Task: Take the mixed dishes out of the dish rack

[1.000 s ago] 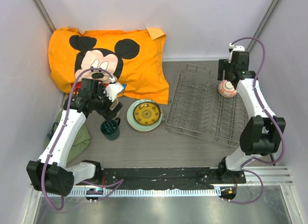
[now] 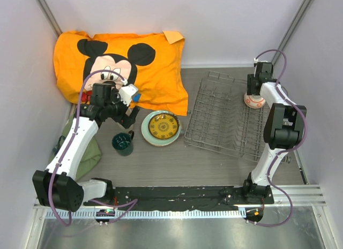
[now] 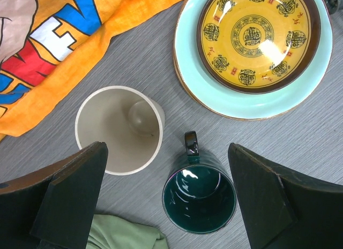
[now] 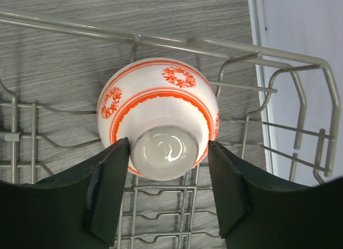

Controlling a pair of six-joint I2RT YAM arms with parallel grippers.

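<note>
A white bowl with orange bands (image 4: pixel 161 93) rests tilted in the wire dish rack (image 2: pixel 214 120), its round foot facing the right wrist camera. My right gripper has its fingers on either side of that foot, part open; whether they touch it I cannot tell. Over at the left, my left gripper stands open above the table, holding nothing. Below it are an off-white cup (image 3: pixel 119 130) and a dark green mug (image 3: pixel 199 195). A yellow patterned dish (image 3: pixel 252 37) lies on a pale turquoise plate (image 3: pixel 187 72).
An orange cartoon cloth (image 2: pixel 161 61) covers the back left. Green fabric (image 2: pixel 88 158) lies by the left wall. Apart from the bowl, the rack looks empty. Bare table shows in front, between plate and rack. A wall (image 4: pixel 295 35) stands close to the rack's right side.
The right gripper has come down around the bowl, and its arm has folded lower. The bowl appears to have shifted very slightly. The left arm has moved slightly, still open.
</note>
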